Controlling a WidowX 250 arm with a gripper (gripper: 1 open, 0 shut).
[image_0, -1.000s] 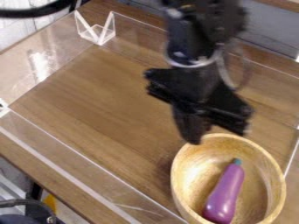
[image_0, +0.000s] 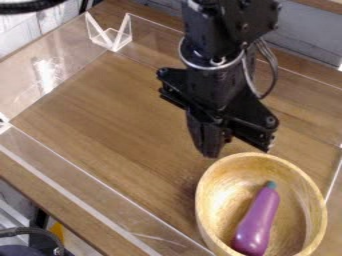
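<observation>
The black gripper (image_0: 207, 140) hangs in the upper middle of the camera view, just above and behind a wooden bowl (image_0: 214, 195) at the lower right. It is shut, with nothing visible between its fingers. A purple eggplant (image_0: 257, 218) with a green tip lies inside the bowl.
The wooden table (image_0: 107, 120) is clear to the left of the gripper. Transparent low walls edge it, with a white wire-like bracket (image_0: 110, 32) at the back left. A grey wall runs along the back right.
The arm and gripper have moved slightly upward, away from the bowl. The bowl and eggplant have not visibly moved.
</observation>
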